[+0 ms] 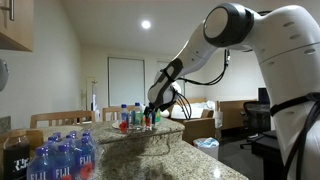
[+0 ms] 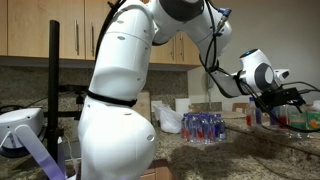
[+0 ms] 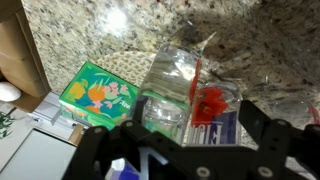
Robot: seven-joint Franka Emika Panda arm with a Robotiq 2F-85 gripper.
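Note:
My gripper is open above the counter, its dark fingers spread at the bottom of the wrist view. Between and just beyond them are a clear container with a green part [image 3: 165, 117] and a bottle with a red flower [image 3: 211, 102]; I cannot tell whether either touches a finger. At the left lies a green box with a flower picture [image 3: 98, 95]. In exterior view 1, the gripper [image 1: 150, 108] is among several bottles [image 1: 124, 119] at the counter's far end. It partly hides the bottles in exterior view 2.
Several blue-labelled water bottles [image 1: 62, 158] stand in the near left corner, beside a dark jar [image 1: 16, 158]. The speckled counter [image 1: 190, 165] is bare towards the front right. Wooden cabinets [image 2: 60, 35] hang along the back wall.

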